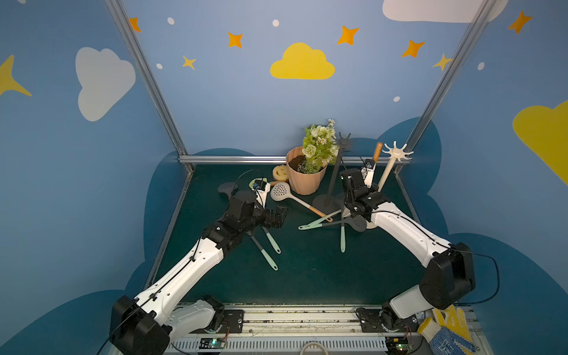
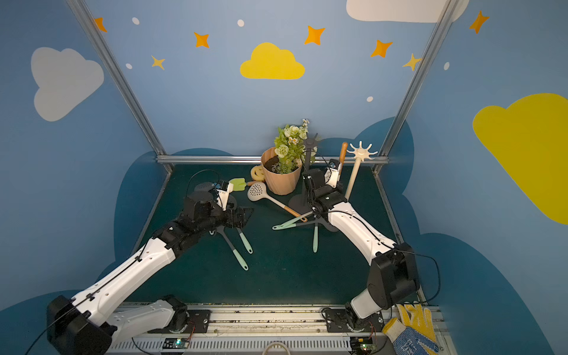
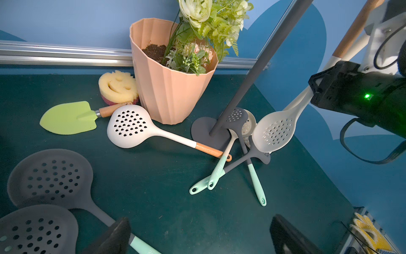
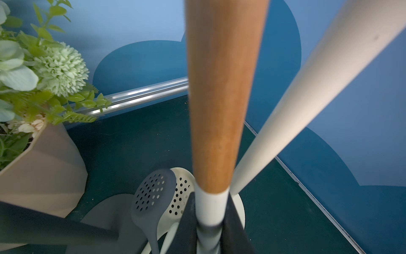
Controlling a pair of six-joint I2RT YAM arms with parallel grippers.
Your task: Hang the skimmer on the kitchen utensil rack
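A white skimmer with a wooden handle [image 4: 222,101] is upright in my right gripper, which is shut on its white neck. Its perforated head [image 3: 275,132] hangs below the fingers in the left wrist view. Just beside it slants the pole of the cream utensil rack [image 4: 315,86], whose hooked top [image 1: 397,151] stands clear of the handle in the top left view. A dark grey rack [image 3: 249,84] stands left of the right arm. Over the table's left part, my left gripper is open with nothing between its fingers.
A pink flower pot [image 3: 169,84] stands at the back. Another white skimmer [image 3: 131,127] lies before it, near a green trowel [image 3: 69,118]. Several mint-handled utensils [image 3: 255,186] lie around the grey base. Two grey skimmers [image 3: 50,175] lie at left. The front table is clear.
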